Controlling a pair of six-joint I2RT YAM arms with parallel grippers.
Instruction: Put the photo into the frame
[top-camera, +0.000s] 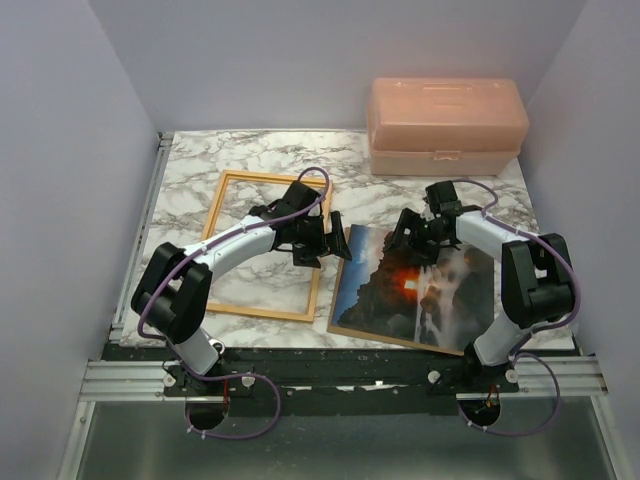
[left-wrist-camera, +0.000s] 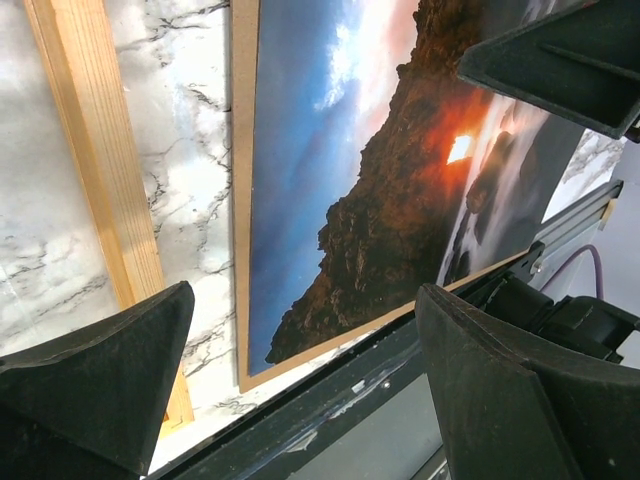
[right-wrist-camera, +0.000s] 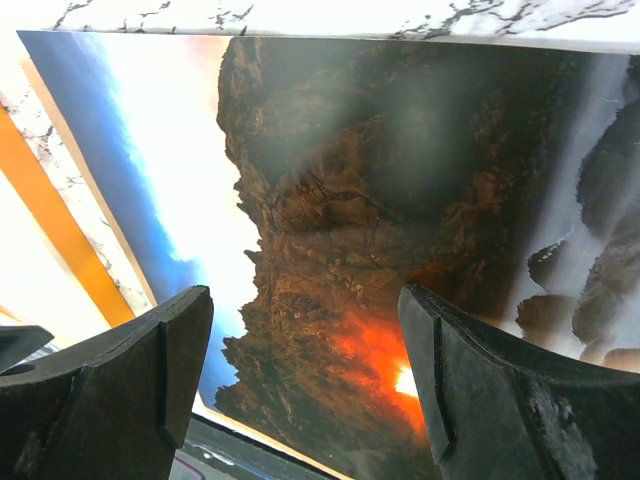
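The photo (top-camera: 365, 290), a sunset over dark rocks and water on a brown-edged board, lies flat to the right of the frame. An empty wooden frame (top-camera: 262, 312) rests on the left half of the table, its inside bare. My left gripper (top-camera: 337, 243) hovers over the gap between frame and photo; its fingers (left-wrist-camera: 110, 385) stand wide apart with nothing between them. Above the upper part of the photo hangs my right gripper (top-camera: 408, 236). In the right wrist view its fingers (right-wrist-camera: 490, 390) are apart, only the photo's surface showing between them.
A closed pinkish-orange case (top-camera: 447, 125) stands at the back right, behind the photo. Black and metal rails (top-camera: 330, 368) run along the table's front edge. Marble (top-camera: 300, 150) lies bare behind the frame.
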